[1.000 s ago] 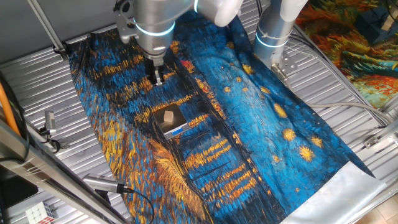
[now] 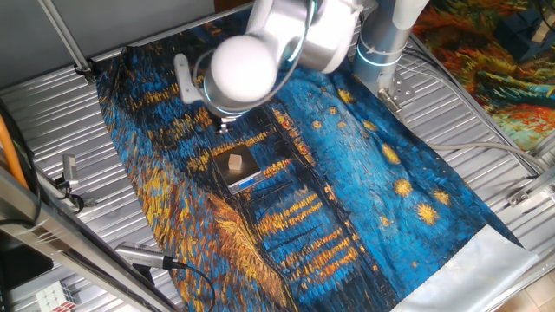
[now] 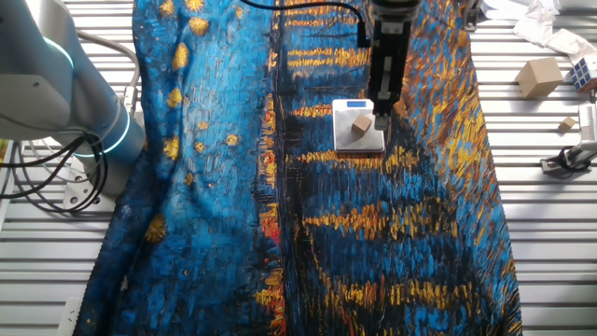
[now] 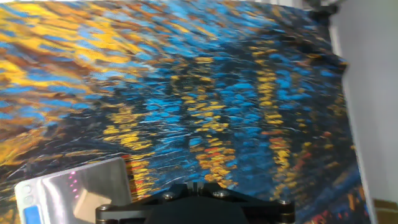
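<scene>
A small wooden block rests on a scale with a dark reflective top in exterior view 1. From the opposite side, exterior view 2 shows the block on the plate of the scale, tilted in outline. At the lower left of the wrist view, the block is partly hidden by the gripper and the scale is cut by the frame edge. My gripper looks shut, its tips close together with nothing visible between them. In exterior view 2 the gripper hangs beside the scale, apart from the block.
A painted cloth covers most of the slatted table, with folds on its blue side. A larger wooden cube, a small wooden cube and a puzzle cube lie off the cloth. A cabled camera stands at the table's edge.
My arm's wrist has swung and tilted, coming nearer the exterior camera, and the gripper tip has shifted slightly toward the scale. The block and scale have stayed put.
</scene>
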